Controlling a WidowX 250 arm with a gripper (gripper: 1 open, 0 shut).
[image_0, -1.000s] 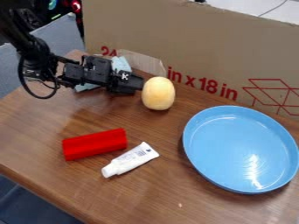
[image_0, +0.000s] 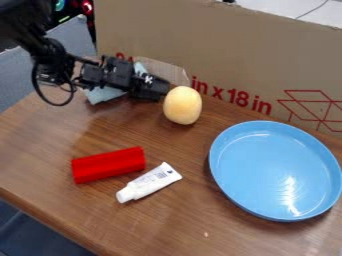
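My black gripper (image_0: 150, 86) reaches in from the upper left, low over the back of the wooden table, open, its tip just left of a pale yellow egg-shaped object (image_0: 182, 104). A light blue cloth or packet (image_0: 99, 93) lies partly behind it. A red block (image_0: 108, 164) lies at the front left, and a white tube (image_0: 148, 183) lies beside it. A blue plate (image_0: 274, 170) sits at the right.
A large cardboard box (image_0: 247, 55) stands along the back of the table (image_0: 160, 230). The middle of the table between the gripper and the red block is clear. The table's left edge drops to a dark floor.
The gripper has shifted slightly, a little upward and to the right. The pale yellow object has shifted slightly, and the other objects on the table look unmoved.
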